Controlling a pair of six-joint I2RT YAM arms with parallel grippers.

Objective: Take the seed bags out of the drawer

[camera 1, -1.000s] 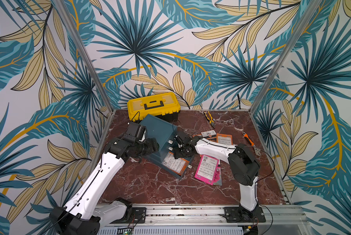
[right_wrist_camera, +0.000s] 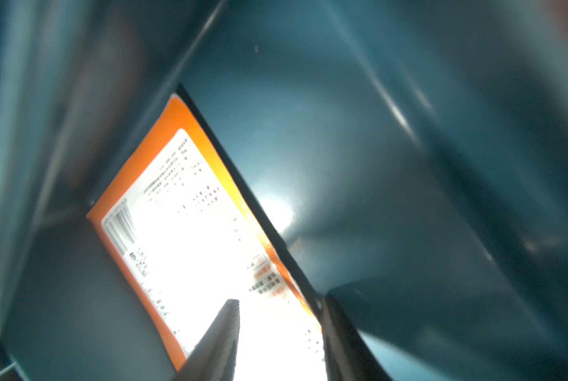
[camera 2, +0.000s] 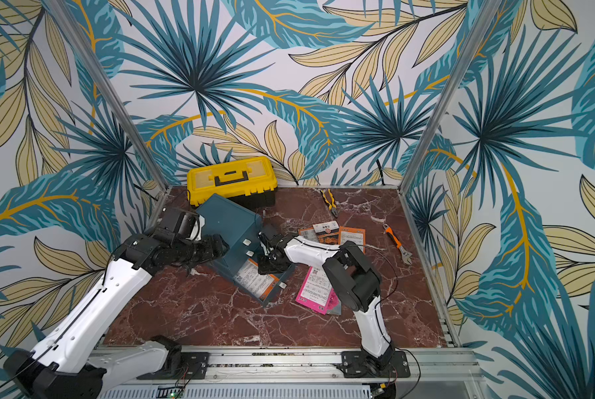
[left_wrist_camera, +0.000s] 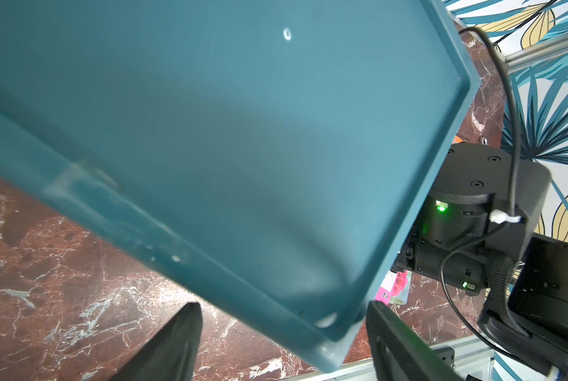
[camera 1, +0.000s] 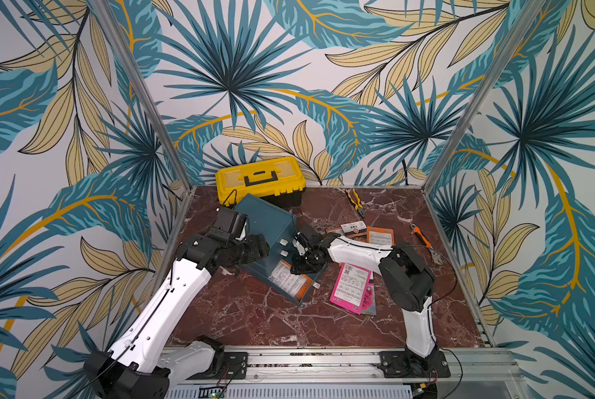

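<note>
An orange seed bag with a white label [right_wrist_camera: 188, 235] lies flat in the open drawer [right_wrist_camera: 385, 209] of the teal cabinet. In the right wrist view, my right gripper is above the bag's near end, its fingers apart with the bag showing between them; contact is unclear. My left gripper is at the cabinet's [left_wrist_camera: 252, 158] corner, fingers spread on either side of it; whether they touch is hidden. Outside the drawer, pink seed bags [camera 1: 350, 286] lie stacked on the table, and an orange bag [camera 1: 380, 236] lies farther back.
Behind the cabinet stands a yellow toolbox [camera 1: 261, 176]. Yellow-handled pliers [camera 1: 355, 202] and an orange wrench [camera 1: 425, 240] lie at the back and right. A small white-labelled packet [camera 1: 354, 226] is near the orange bag. The front table strip is clear.
The cabinet and its drawer have shifted slightly left, toward the front. My right gripper has moved a little left and nearer the front with it. The left arm looks still.
</note>
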